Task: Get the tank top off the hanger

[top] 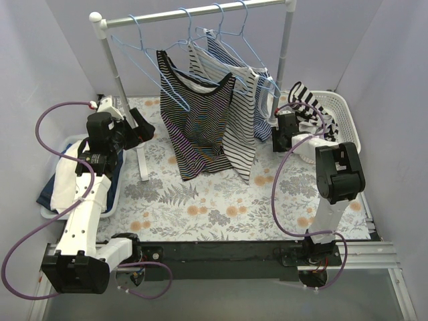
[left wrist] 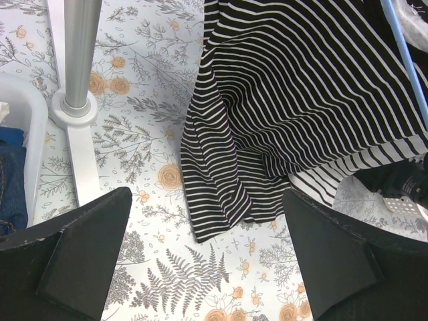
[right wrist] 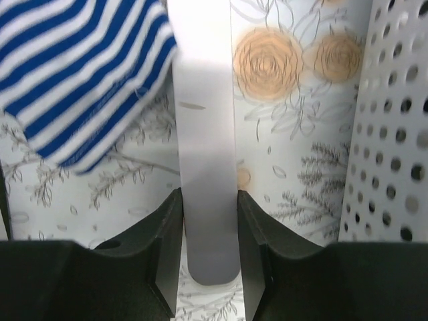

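Note:
Striped tank tops hang on blue wire hangers (top: pixel 150 60) from the white rack: a black striped one (top: pixel 197 120) in front, white striped (top: pixel 237 147) and blue striped (top: pixel 262 124) ones behind. My left gripper (top: pixel 142 130) stands open by the left post, with the black striped top (left wrist: pixel 281 73) beyond its fingers in the left wrist view. My right gripper is low at the right, shut on the white foot bar of the rack (right wrist: pixel 204 114), beside the blue striped cloth (right wrist: pixel 80 73).
A white basket (top: pixel 351 127) with black-and-white striped cloth stands at the right, close to the right gripper. A tub (top: pixel 47 212) of white and navy cloth is at the left. The floral surface in front of the rack is clear.

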